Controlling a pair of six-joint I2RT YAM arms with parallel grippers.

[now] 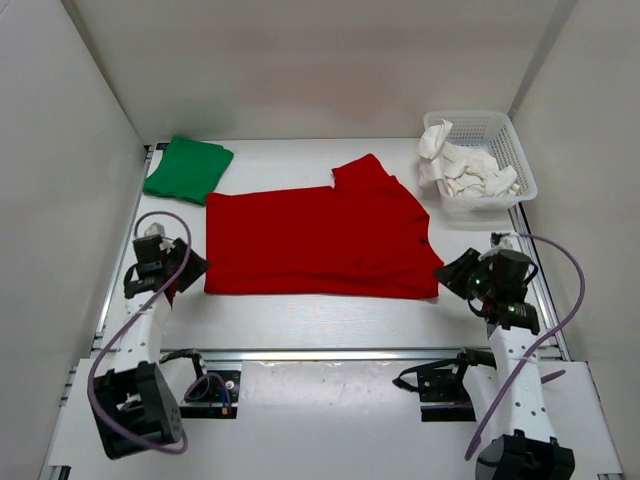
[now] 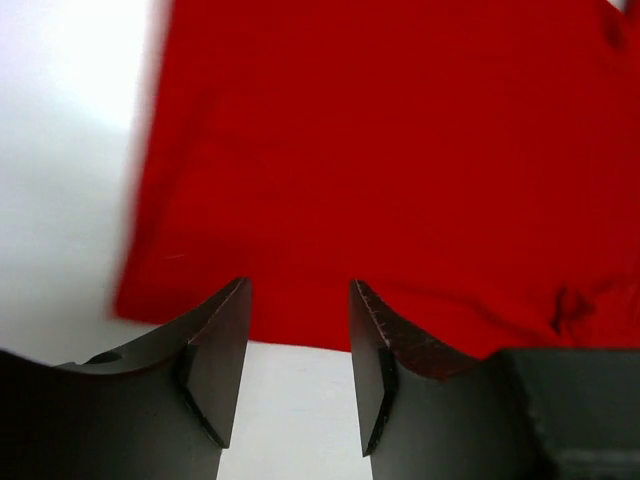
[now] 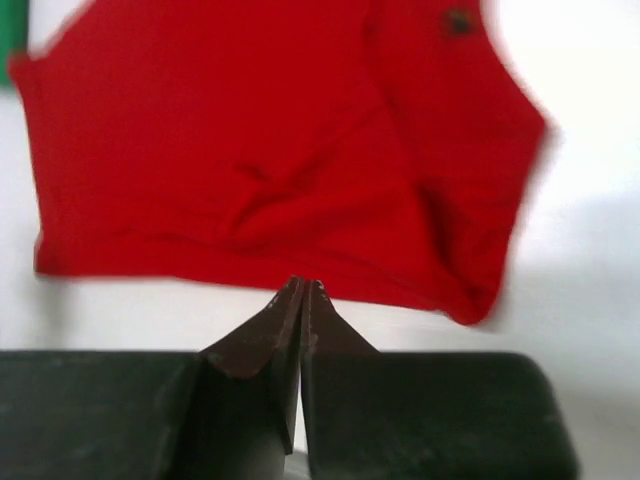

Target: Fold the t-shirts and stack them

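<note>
Folded lengthwise, the red t-shirt (image 1: 320,240) lies as a wide strip across the middle of the table, with one sleeve pointing to the back. At its left end is my left gripper (image 1: 205,265). The left wrist view has its fingers (image 2: 222,345) apart, with bare table between them and the red shirt (image 2: 380,160) beyond. My right gripper (image 1: 440,270) is by the shirt's front right corner. In the right wrist view its fingertips (image 3: 318,315) nearly meet over the shirt's front edge, with no cloth visible between them.
A folded green t-shirt (image 1: 188,168) lies at the back left. At the back right stands a white basket (image 1: 520,160) holding crumpled white cloth (image 1: 475,172). The table's front strip (image 1: 320,325) is clear.
</note>
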